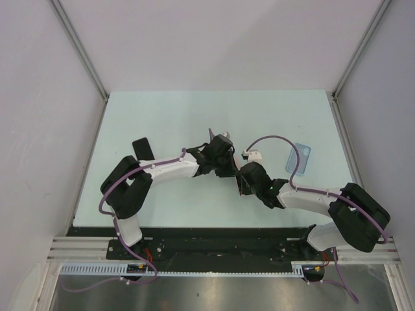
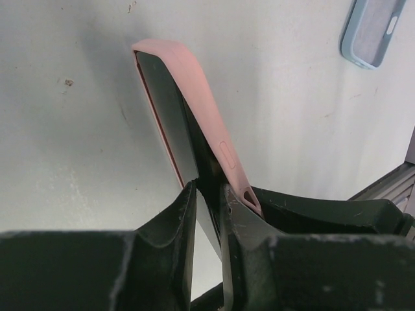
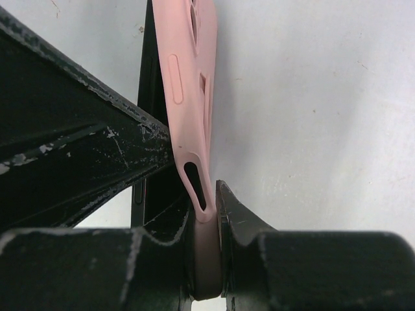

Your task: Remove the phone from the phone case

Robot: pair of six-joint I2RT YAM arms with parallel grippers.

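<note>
The pink phone case [image 2: 204,103] stands on its edge, tilted, between my two arms. My right gripper is shut on a strip of the case at its corner. The dark phone [image 2: 172,110] shows beside the case rim, with a dark gap along the rim; how far it is in the case cannot be told. In the left wrist view my left gripper has its fingertips apart at the phone's near edge, and whether they grip it is unclear. One left finger [image 3: 97,146] reaches against the case from the left in the right wrist view.
A pale blue phone case [image 1: 298,159] lies on the white table at the right. At the left rests a black flat object [image 1: 142,149]. Open table surrounds both arms, and the grippers are crowded close together.
</note>
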